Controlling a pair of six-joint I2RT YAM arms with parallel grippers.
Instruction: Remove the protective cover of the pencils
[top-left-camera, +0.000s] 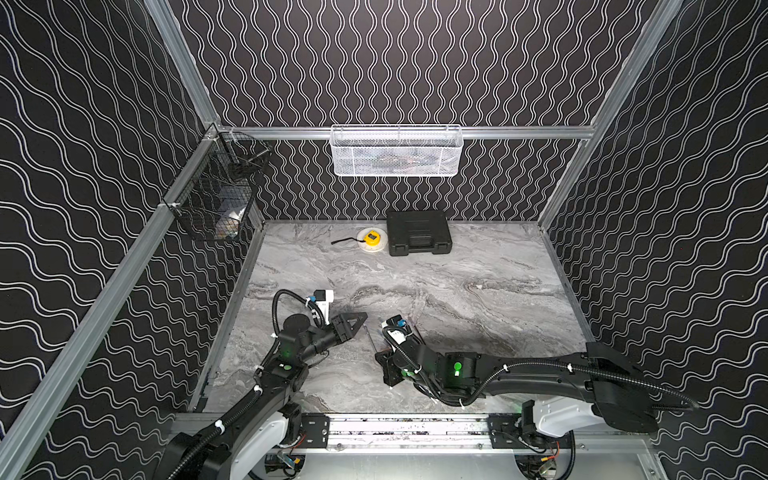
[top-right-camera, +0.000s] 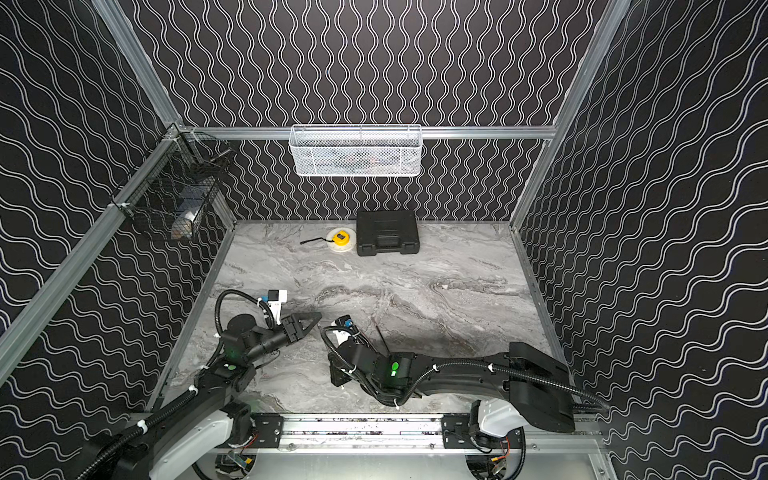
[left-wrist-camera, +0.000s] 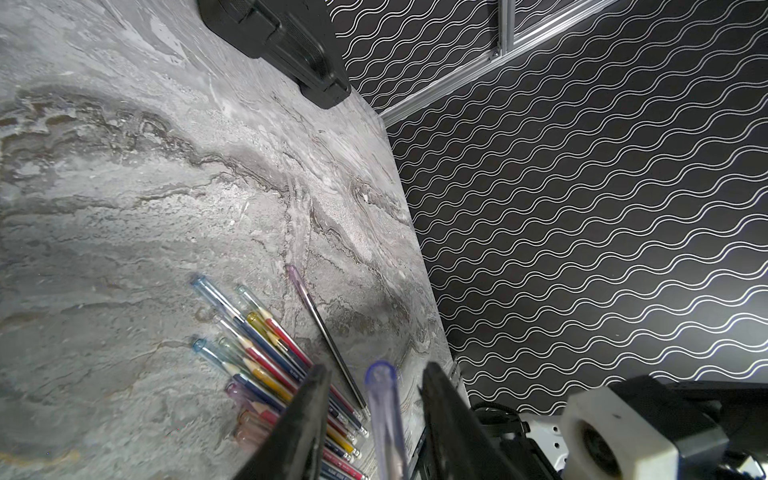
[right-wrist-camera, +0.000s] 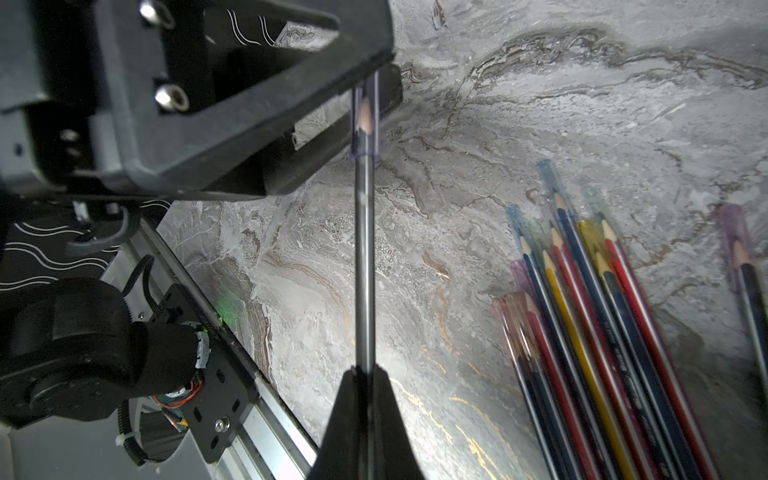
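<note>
My right gripper is shut on a grey pencil (right-wrist-camera: 365, 240) that points up toward my left gripper (top-left-camera: 360, 318). A translucent purple cover (right-wrist-camera: 366, 136) sits over the pencil's sharpened tip. In the left wrist view this cover (left-wrist-camera: 385, 412) stands between my left fingers, which are part open with space beside it. Several coloured pencils with clear covers (left-wrist-camera: 256, 336) lie side by side on the table, and a lone dark pencil with a purple cover (left-wrist-camera: 328, 336) lies apart from them.
A black case (top-left-camera: 419, 228) and a yellow tape measure (top-left-camera: 372, 238) on a round white object stand at the back. A white mesh basket (top-left-camera: 396, 156) and a black wire basket (top-left-camera: 200, 192) hang on the walls. The middle of the table is clear.
</note>
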